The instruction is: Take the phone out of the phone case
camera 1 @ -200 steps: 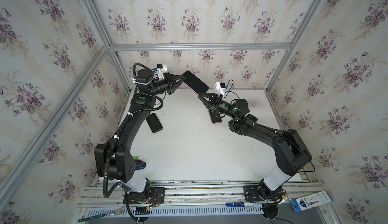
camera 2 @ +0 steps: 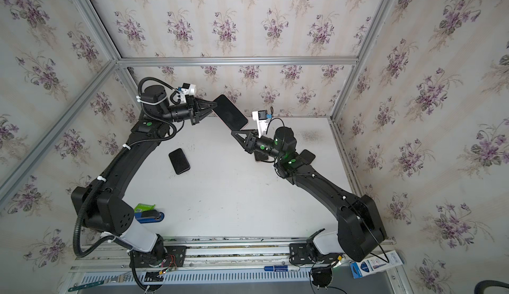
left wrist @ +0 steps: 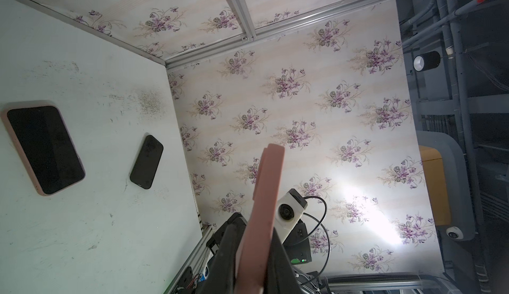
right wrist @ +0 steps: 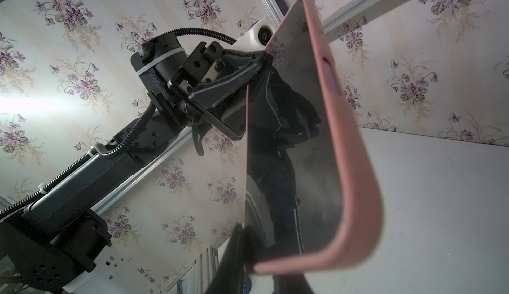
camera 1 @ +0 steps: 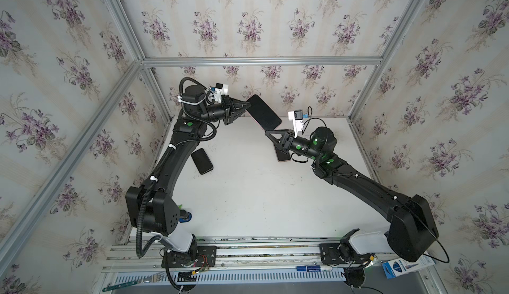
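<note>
A dark-screened phone in a pink case point(camera 1: 263, 112) is held tilted in the air between both arms, seen edge-on in the left wrist view point(left wrist: 265, 203). My left gripper point(camera 1: 245, 105) is shut on its upper end. My right gripper point(camera 1: 270, 133) is shut on its lower end; in the right wrist view the pink rim point(right wrist: 350, 187) frames the screen, with the left gripper's fingers at the far side. I cannot tell whether phone and case have parted at all.
Other phones lie on the white table point(camera 1: 238, 187): one point(camera 2: 179, 160) at the left, a pink-edged one point(left wrist: 45, 148) and a smaller dark one point(left wrist: 146, 162) toward the right. A blue-and-green object point(camera 2: 149, 214) sits at the near left. The middle front is clear.
Both grippers and the held phone have shifted slightly to the right. The right arm has bent outward, its elbow moving right and down.
</note>
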